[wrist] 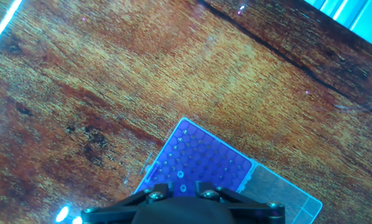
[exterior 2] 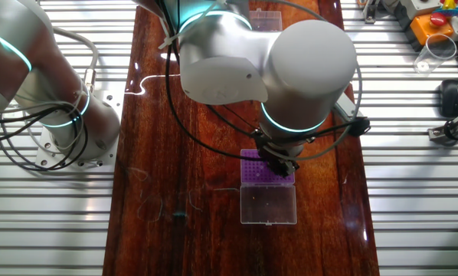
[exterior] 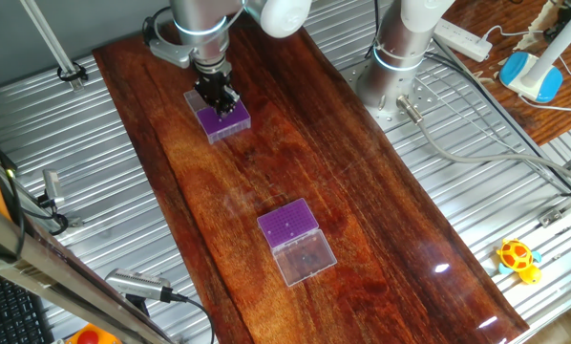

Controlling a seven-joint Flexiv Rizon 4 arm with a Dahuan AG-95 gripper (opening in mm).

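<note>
A purple tube rack in a clear box lies at the far end of the table, with my gripper low over it. From the wrist, the purple rack shows a grid of holes. Two small whitish round pieces sit in line with the gap of my gripper. Its fingertips stand apart, and no contact with those pieces shows. A second purple rack, its clear lid folded open, rests nearer the middle of the table. The arm partly hides the far rack in exterior view 2.
The wooden table is bare between the two boxes and along both sides. The arm's base stands at the table's edge. A toy turtle and a camera lie off the table.
</note>
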